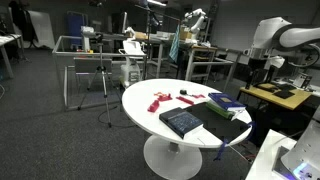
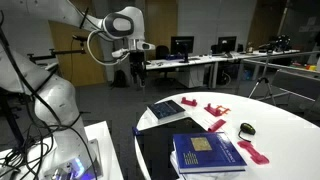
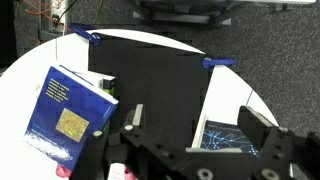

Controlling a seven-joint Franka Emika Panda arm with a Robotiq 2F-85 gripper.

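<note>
My gripper is open above the white round table [image 1: 140, 101], its fingers wide apart with nothing visible between them. In exterior view 2 it hangs at the arm's end [image 2: 135, 68], well clear of the tabletop. A blue book [image 3: 70, 122] with a gold square on its cover lies left of the fingers in the wrist view, on top of something with a green edge. To the right, a dark flat box or book [image 3: 228, 137] is partly covered by a finger. Between the two spreads a black mat [image 3: 160, 70].
Small red objects [image 2: 215, 107] and a black round item [image 2: 247, 130] are scattered on the table. Blue clamps [image 3: 215, 63] sit at the mat's edge. The mat's middle is bare. Behind the table stand metal rails and desks with monitors [image 2: 182, 46].
</note>
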